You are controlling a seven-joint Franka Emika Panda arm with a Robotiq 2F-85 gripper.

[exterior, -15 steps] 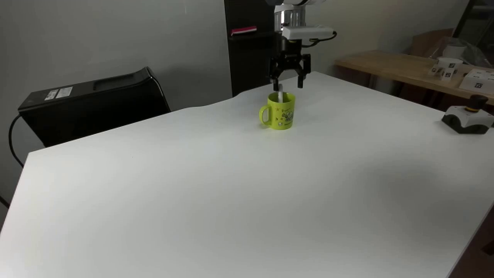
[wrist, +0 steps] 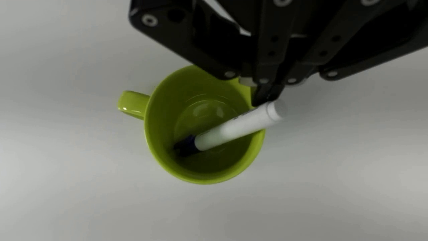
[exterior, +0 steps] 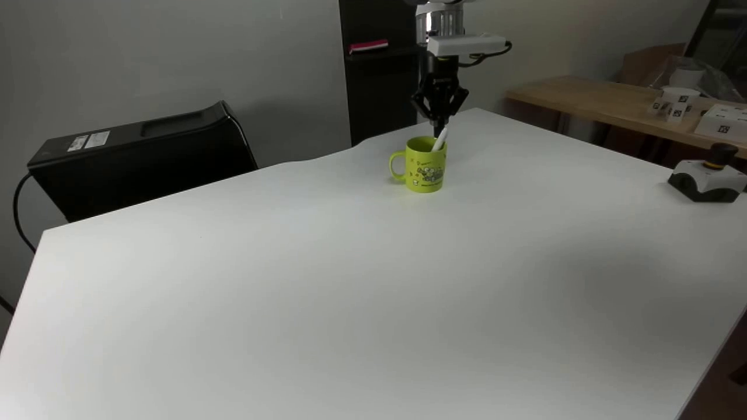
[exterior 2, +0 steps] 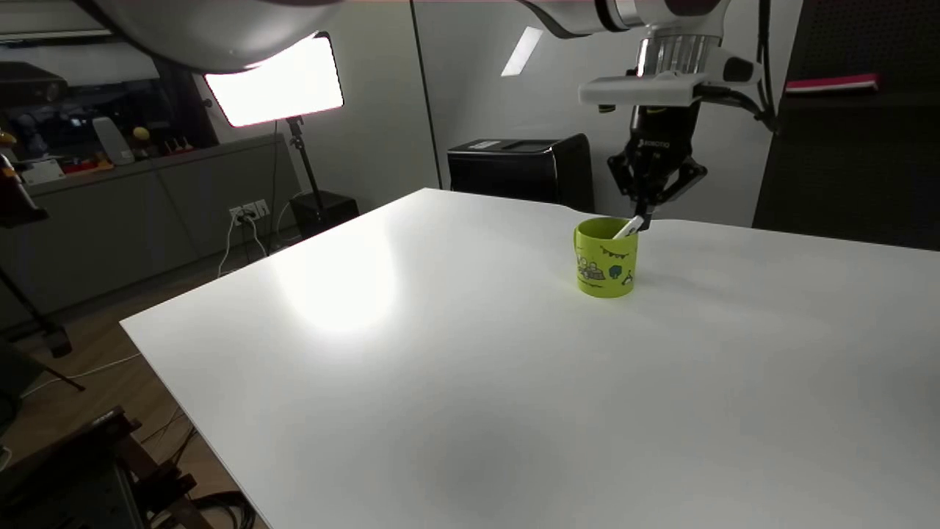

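A lime-green mug [exterior: 422, 175] with printed drawings stands upright on the white table, its handle to the left in the first exterior view. Inside it a white marker [wrist: 236, 128] leans, dark blue end down and white end past the rim. My gripper is shut at the mug's rim, right beside the marker's upper end. Nothing shows between its fingers, and the marker appears in front of them rather than held. From the second exterior view, the gripper [exterior 2: 645, 216] hangs just behind the mug [exterior 2: 606, 264] and the marker's tip [exterior 2: 629, 228].
Most of the white table [exterior: 336, 294] is bare. A small white-and-black device with a knob [exterior: 708, 175] sits at its right edge. Beyond the table's back edge are a black box-like machine [exterior: 150, 154] and a wooden side table [exterior: 595, 105].
My gripper has gone from open to shut. The marker has swung from nearly upright to leaning right in the first exterior view. The mug has shifted and turned slightly.
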